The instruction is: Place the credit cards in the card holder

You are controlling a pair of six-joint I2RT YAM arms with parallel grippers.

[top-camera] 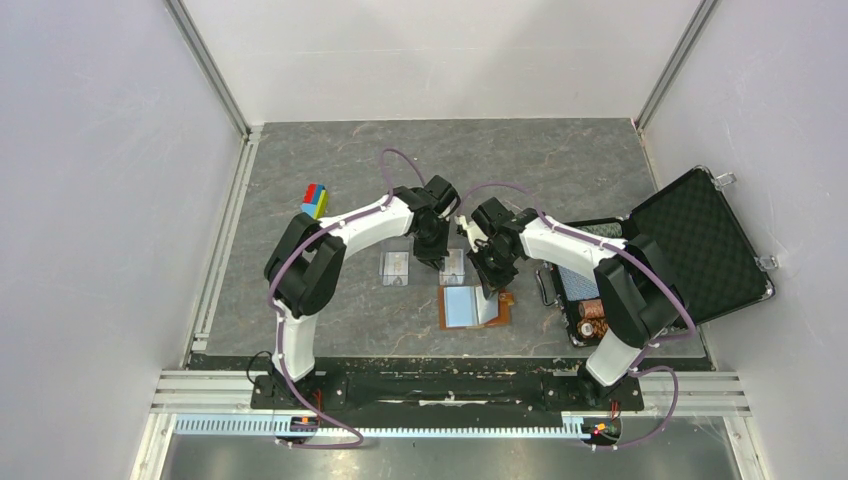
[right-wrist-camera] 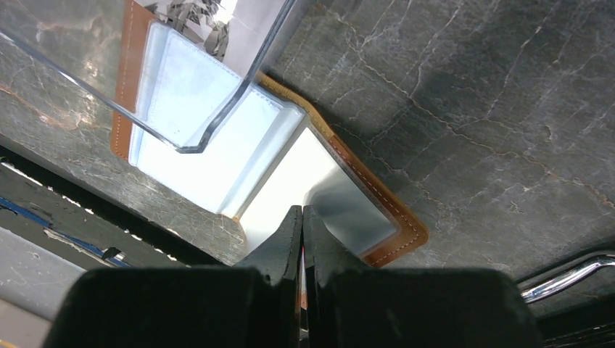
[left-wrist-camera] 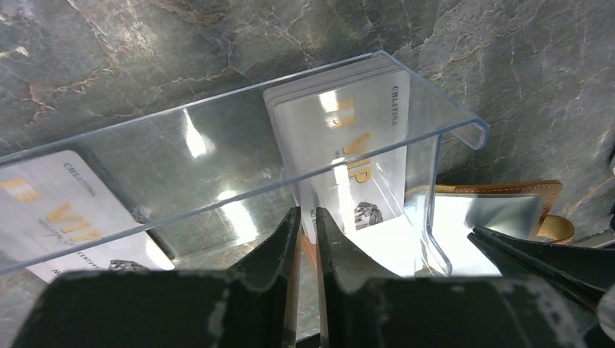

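Note:
The brown card holder (top-camera: 474, 325) lies open near the table's front, with a whitish-blue sleeve page (right-wrist-camera: 196, 123) on one side and a pale leaf (right-wrist-camera: 304, 181) on the other. My right gripper is shut at that leaf; whether the leaf's edge is pinched cannot be made out. Behind the holder, partly overhanging it, stands a clear tray (left-wrist-camera: 196, 148). In it are a stack of VIP cards (left-wrist-camera: 348, 130) at the right and more cards (left-wrist-camera: 69, 210) at the left. By the stack's near left corner, my left gripper stands narrowly open, a card's corner visible between its fingertips.
An open black case (top-camera: 700, 240) with several items inside stands at the right, its metal handle (right-wrist-camera: 569, 279) close to the right gripper. Coloured blocks (top-camera: 314, 200) sit far left. The two grippers are close together; the back of the table is clear.

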